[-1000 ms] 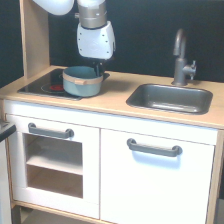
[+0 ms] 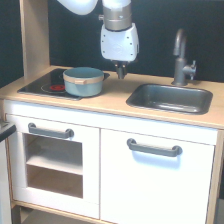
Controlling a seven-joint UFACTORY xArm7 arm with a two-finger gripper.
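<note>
A blue-grey pot stands upright on the black cooktop at the left of the toy kitchen's counter. Just to the right of the pot and apart from it, my gripper points down in front of the dark back wall, near the counter's back edge. Its dark fingers are too small here to show whether they are open or shut. No object shows beneath them. What lies inside the pot is mostly hidden by its side wall.
A metal sink with a dark faucet takes up the counter's right. Bare wooden counter lies between pot and sink. Below are an oven door with a grey handle and a window showing a shelf inside, and a white door with a grey handle.
My gripper has moved to the right, from the pot's right rim to beside the pot. The pot has stayed in nearly the same place on the cooktop.
</note>
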